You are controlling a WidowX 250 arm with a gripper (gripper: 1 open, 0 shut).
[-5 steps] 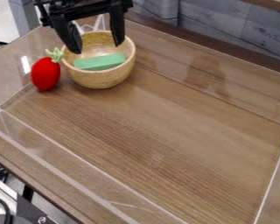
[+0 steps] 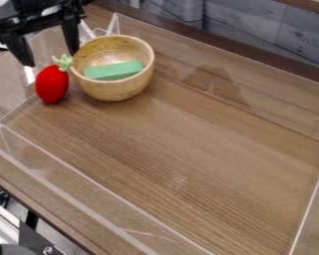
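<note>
My black gripper [image 2: 37,47] stands open at the top left, its fingers above a red strawberry-like object [image 2: 52,86] with a pale green top. Just right of it sits a light wooden bowl [image 2: 132,79] holding a mint-green block [image 2: 113,71]. The gripper's fingers are beside the bowl's left side, apparently apart from the red object.
A wide bare wooden tabletop [image 2: 195,159] fills the middle and right, clear of objects. The table's edge runs along the lower left, with dark cables beyond it.
My gripper has moved left from above the bowl to above the red object. The bowl and objects appear unmoved.
</note>
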